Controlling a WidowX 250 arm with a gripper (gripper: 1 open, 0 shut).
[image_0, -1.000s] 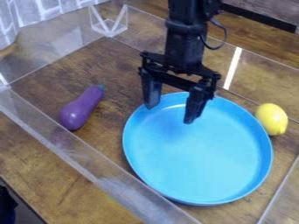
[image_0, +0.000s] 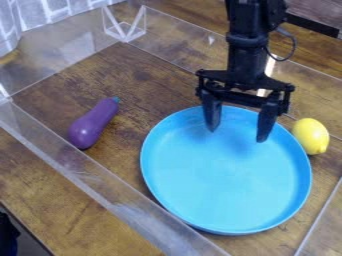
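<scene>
My black gripper (image_0: 238, 108) hangs from the top over the back part of a round blue tray (image_0: 225, 180), its two fingers spread apart and pointing down. I see nothing between them. A purple eggplant-shaped toy (image_0: 94, 124) lies on the wooden surface at left. A yellow lemon-like toy (image_0: 310, 136) rests just right of the blue tray, near the gripper's right finger.
Clear plastic walls border the wooden surface (image_0: 120, 70) on the left and lower left. A small white fixture (image_0: 123, 25) stands at the upper left. Bare wood lies between the eggplant and the back wall.
My gripper has moved rightward, toward the yellow toy's side. The toys and blue tray look unmoved.
</scene>
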